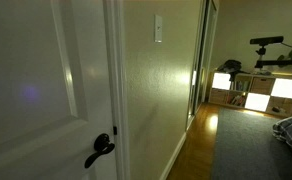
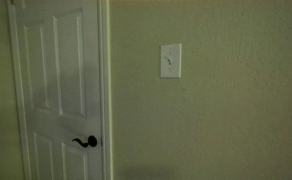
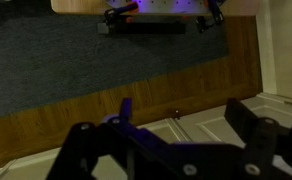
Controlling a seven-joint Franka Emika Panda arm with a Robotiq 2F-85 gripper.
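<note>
At the bottom of the wrist view is my dark gripper, its two black fingertips wide apart. Nothing shows between them but the floor below, so the gripper stands open. A white panelled door fills the left of exterior view 1, with a black lever handle near its edge. The second exterior view also has the door with its dark handle. On the wall beside it is a white light switch, also visible as a switch plate in exterior view 1. Neither exterior view shows the gripper.
Along the top of the wrist view runs a wooden edge with dark hardware. Below lie a dark rug and wooden floor. White panelling borders the floor. Shelves stand far back in exterior view 1, beyond a grey surface.
</note>
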